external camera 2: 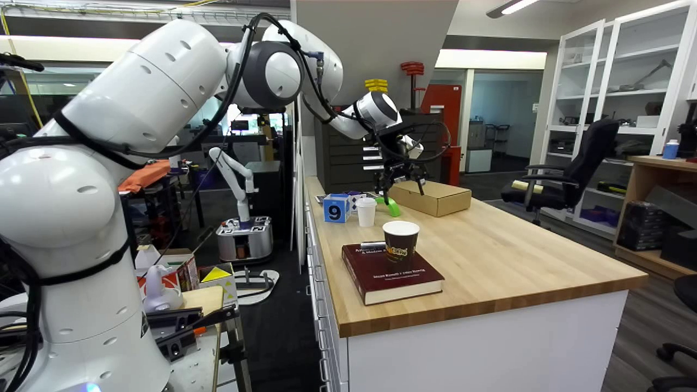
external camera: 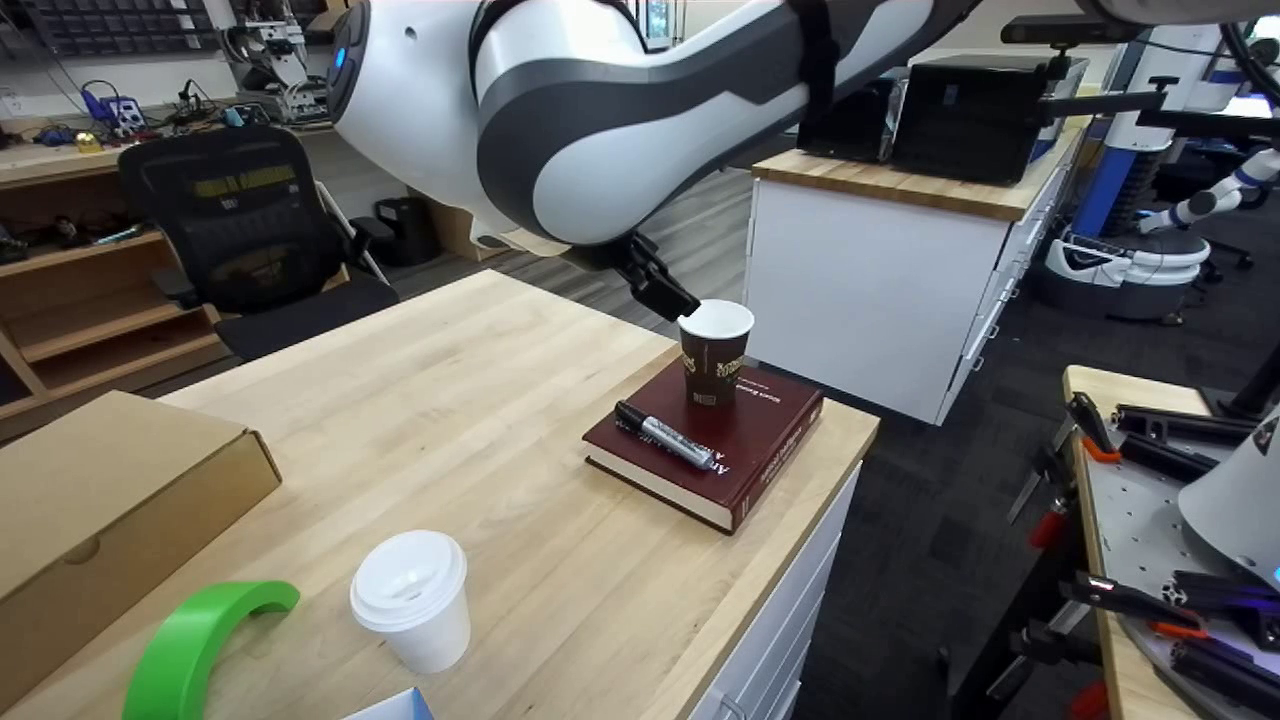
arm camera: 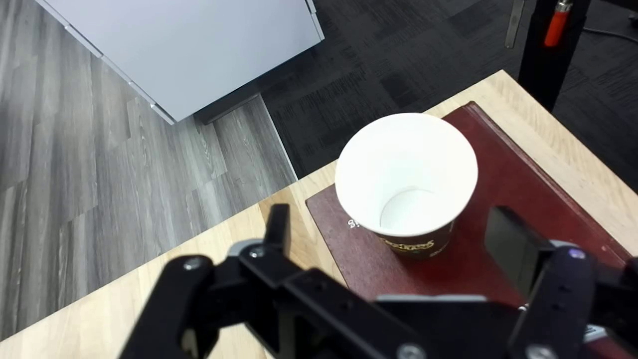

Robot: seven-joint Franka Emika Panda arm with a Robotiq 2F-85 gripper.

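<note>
A dark paper cup [external camera: 714, 354] with a white rim stands upright on a dark red book [external camera: 768, 408], near the table's end. A silver marker [external camera: 666, 437] with a black cap lies across the same cover, beside the cup. In the wrist view the empty white inside of the cup [arm camera: 406, 173] shows beyond my gripper, whose fingers are spread wide apart with nothing gripped. From exterior view 2, the gripper [external camera 2: 403, 190] hangs above the table, farther back than the cup [external camera 2: 399, 240]. Its fingers point downward and are clear of the cup there.
A white lidded cup [external camera: 414, 598], a green arch [external camera: 198, 648] and a cardboard box [external camera: 114, 516] occupy the other half of the table. A blue box marked 9 [external camera 2: 336, 208] sits near them. Bare wood separates these from the book, which lies close to the table edge.
</note>
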